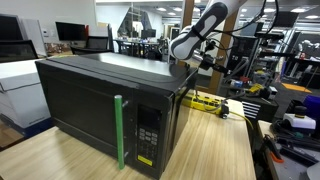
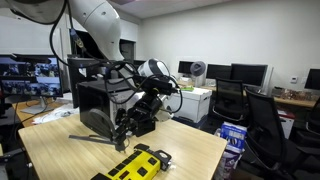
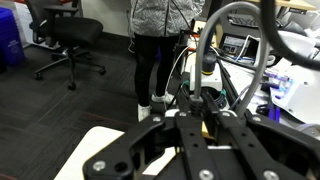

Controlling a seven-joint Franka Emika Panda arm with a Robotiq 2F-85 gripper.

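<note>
My gripper is at the bottom of the wrist view, its fingers close together. A smooth grey cord-like loop rises from between the fingers and curves over to the right, so the gripper appears shut on it. What the loop belongs to is hard to tell. In exterior view 2 the gripper hangs low at the table's near side, close to a yellow object. A black microwave with a green strip on its front fills the middle of exterior view 1, with the white arm beyond its right end.
A yellow object with black parts lies on the wooden table. Office chairs stand beyond the table. In the wrist view a person's legs show past the table edge. Table in front of the microwave is clear.
</note>
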